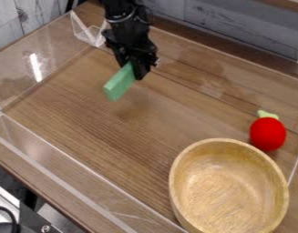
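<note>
My black gripper (129, 56) hangs over the back left of the wooden table, shut on a mint-green block (119, 84) that dangles at a tilt below its fingers. The fingertips themselves are small and dark in this view.
A red tomato-like object (268, 134) with a pale green top lies at the right. A large tan bowl (227, 195) stands at the front right. A clear wire-like piece (87, 31) is partly behind the arm at the back left. The table's middle is clear.
</note>
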